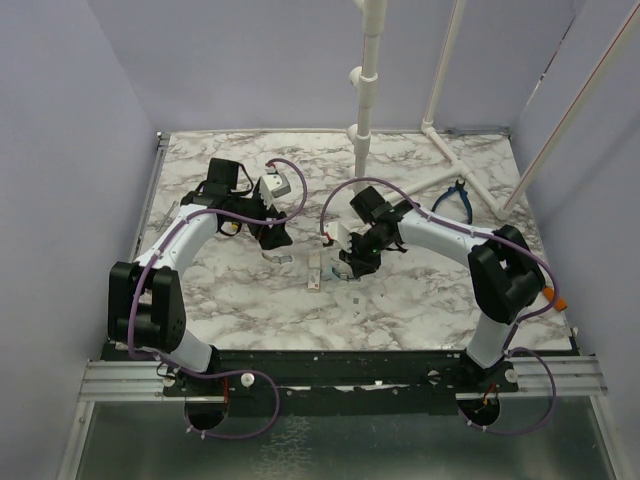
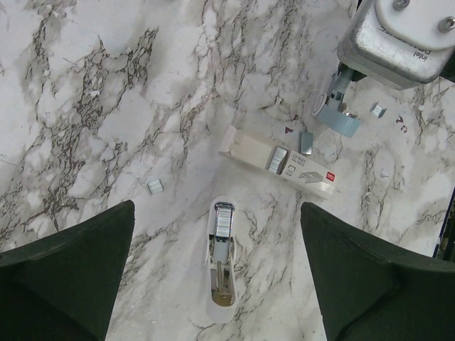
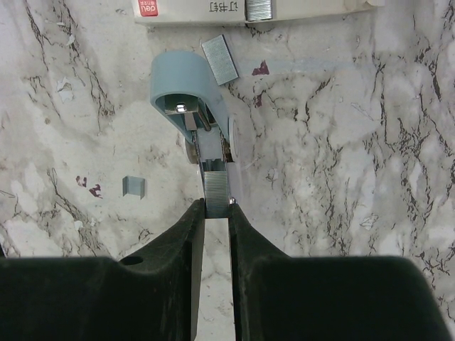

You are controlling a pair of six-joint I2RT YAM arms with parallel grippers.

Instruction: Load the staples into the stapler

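Note:
The opened light-blue stapler (image 3: 187,77) lies beside the staple box (image 2: 309,175). My right gripper is shut on a strip of staples (image 3: 216,183), held over the stapler's rail. A second, white stapler (image 2: 221,298) lies open below my left gripper in the left wrist view, with staples in its channel. My left gripper hangs above it, open and empty.
Loose staple pieces (image 3: 220,58) lie around the staplers. White pipes (image 1: 365,100) and blue pliers (image 1: 458,200) are at the back. The marble table (image 1: 250,320) is clear at the front.

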